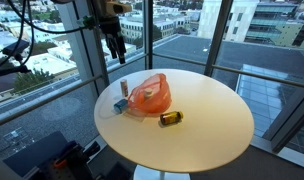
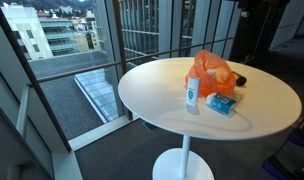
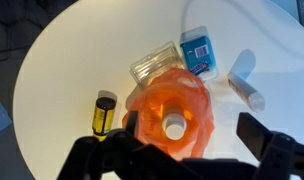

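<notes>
High above the round table's left side in exterior view 1, my gripper [image 1: 116, 55] is open and empty. An orange translucent bag [image 3: 152, 108] lies below it, with a white round-ended item [image 3: 173, 126] on or in it. Next to the bag are a blue box [image 3: 198, 51], a clear box-like pack [image 3: 154, 65] and a white cylindrical bottle [image 3: 247, 91]. On the bag's other side a yellow-and-black bottle [image 3: 104, 113] rests on its side. The wrist view has my fingers [image 3: 254, 134] spread wide, one at each side of the bag.
The white round table [image 1: 214, 112] has free room on its right half in exterior view 1. Tall windows [image 2: 150, 28] with metal frames stand close around the table.
</notes>
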